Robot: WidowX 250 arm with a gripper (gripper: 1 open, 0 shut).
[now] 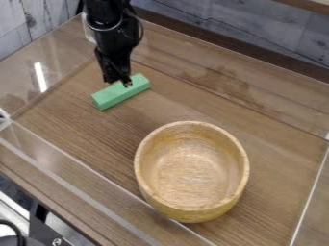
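Observation:
A green rectangular block [121, 94] lies diagonally on the wooden table, left of centre. My black gripper [122, 77] hangs just above and behind the block's upper side, its fingers pointing down; it looks shut, with nothing visible held. A large tan oval bowl [191, 171] stands at the lower right.
The wooden table [257, 86] is otherwise clear at the right and in the middle. Its edge and a pale wall run along the far left and back.

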